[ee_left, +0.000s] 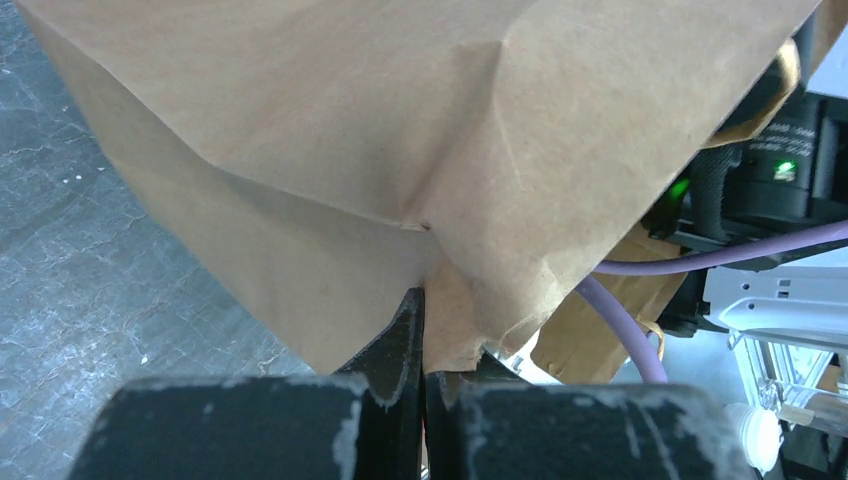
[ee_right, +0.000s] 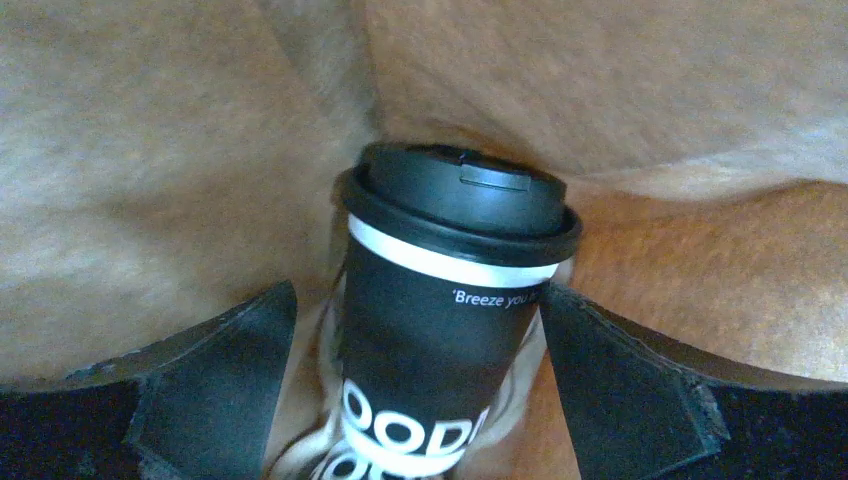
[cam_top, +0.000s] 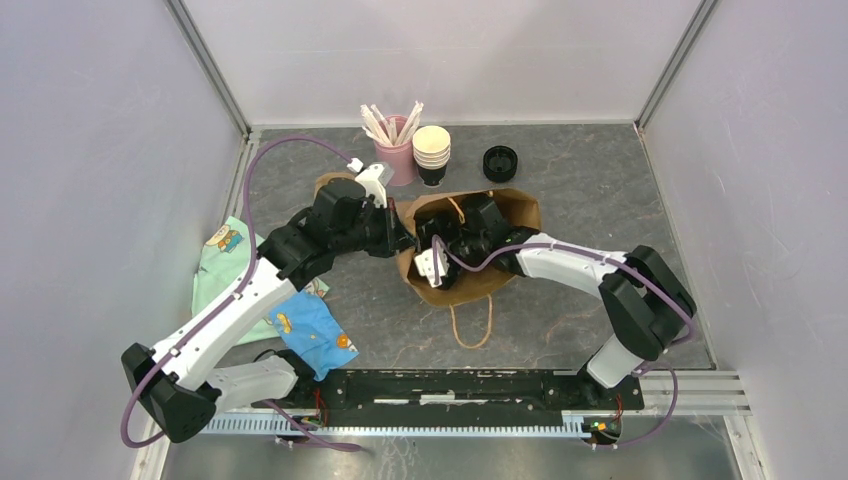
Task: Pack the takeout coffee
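A brown paper bag (cam_top: 520, 212) stands open at the table's centre, my right arm reaching into it. Inside, in the right wrist view, a black lidded coffee cup (ee_right: 440, 330) with white lettering is between the fingers of my open right gripper. My left gripper (cam_top: 398, 240) is at the bag's left side; in the left wrist view its fingers (ee_left: 395, 350) are shut on the bag's paper edge (ee_left: 450, 310).
A pink holder (cam_top: 394, 160) with sticks, stacked cups (cam_top: 432, 150) and a black lid (cam_top: 500, 163) stand at the back. Green and blue cloths (cam_top: 312, 340) lie at the left front. Table room is clear at right.
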